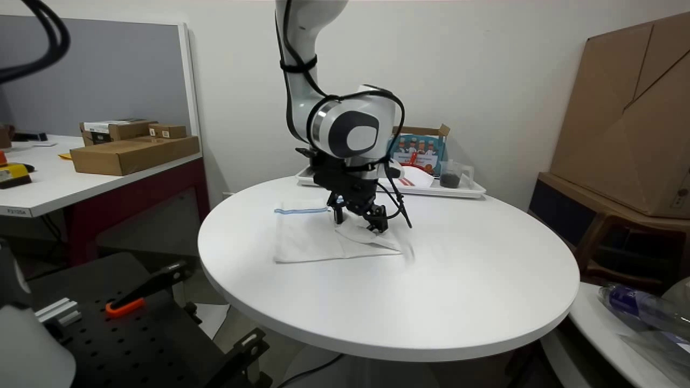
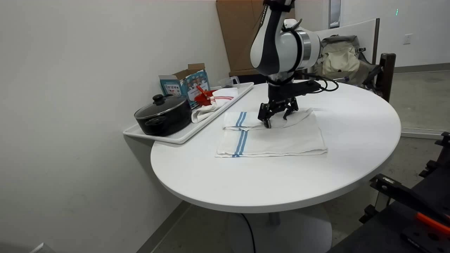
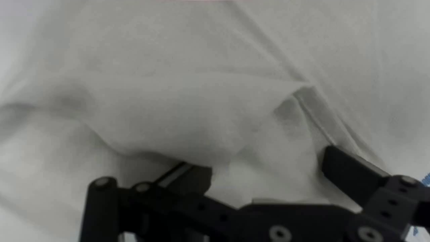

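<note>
A white towel with blue stripes (image 2: 270, 143) lies folded on the round white table, one upper layer rumpled and turned back at a corner. Pressed down at this layer is my gripper (image 1: 357, 223), its fingers spread wide and pointing down. In the wrist view the gripper stands open, both black fingertips (image 3: 350, 173) touching or very near the cloth (image 3: 193, 117), which is creased between and ahead of them. No cloth appears pinched between the fingers.
Along the wall, a white tray (image 2: 190, 134) carries a black lidded pot (image 2: 163, 116), a blue box (image 2: 192, 84), a red item (image 2: 204, 97), another cloth and a clear measuring cup (image 1: 456, 174). The table's front and right side (image 1: 478, 278) are bare.
</note>
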